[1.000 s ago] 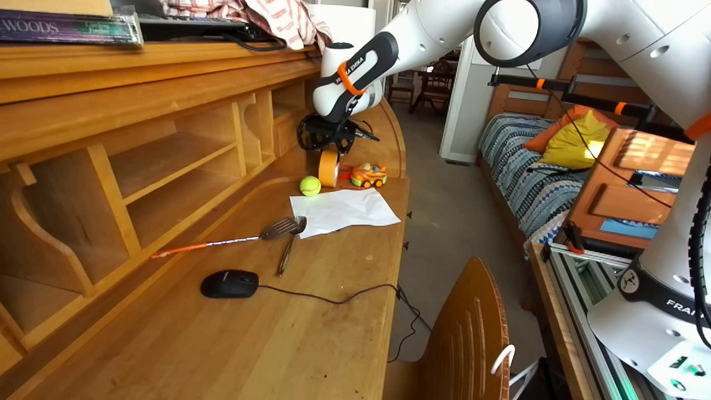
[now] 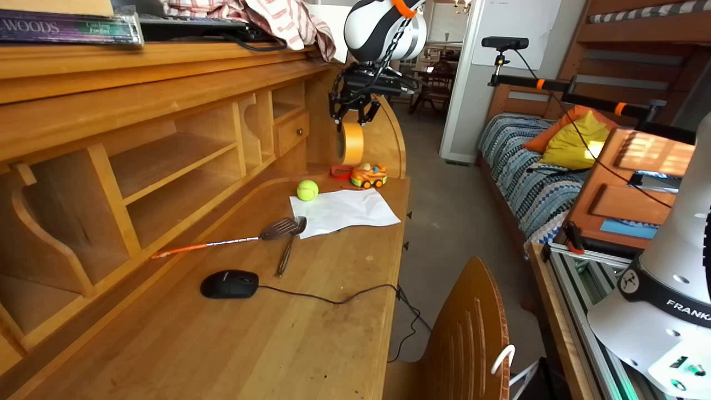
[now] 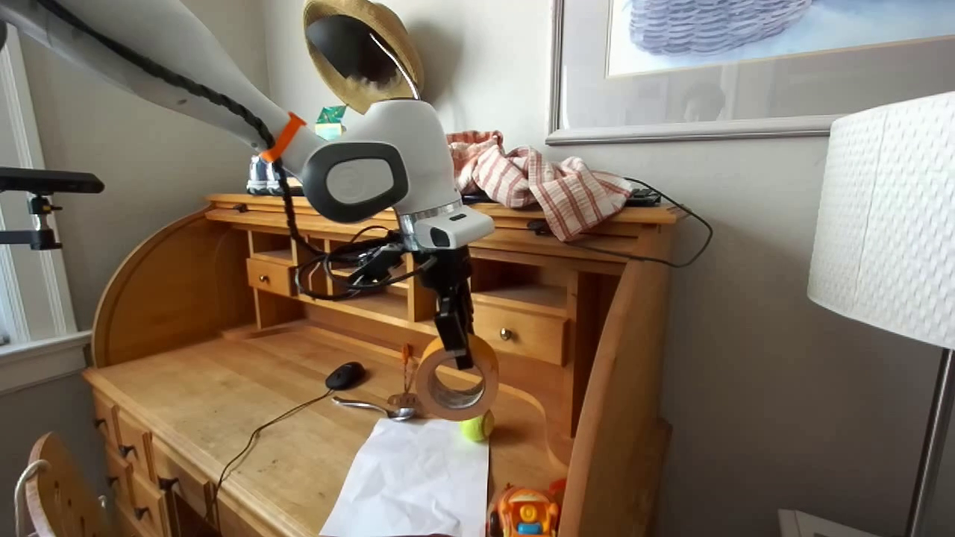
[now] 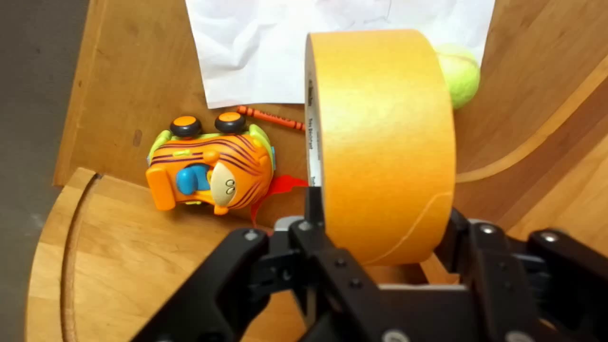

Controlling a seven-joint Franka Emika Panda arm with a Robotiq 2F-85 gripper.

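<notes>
A wide orange-yellow tape roll (image 4: 387, 137) hangs in the air above the far end of the desk. My gripper (image 3: 462, 353) is shut on its upper part, one finger against each of the ring's flat sides. In the wrist view the black fingers (image 4: 315, 213) sit on either side of the roll's near end. The roll hides part of the white paper (image 2: 346, 210) and part of the tennis ball (image 4: 460, 77) in that view.
An orange toy car (image 2: 368, 175) stands near the desk's far edge, with a red crayon (image 4: 272, 118) close by. A spatula (image 2: 276, 229), a spoon (image 2: 288, 248) and a black mouse (image 2: 230, 284) lie nearer. The front desktop is mostly clear.
My gripper has risen with the tape roll, lifting it off the desk beside the tennis ball and carrying it slightly right in exterior view 1. The ball has shifted slightly left.
</notes>
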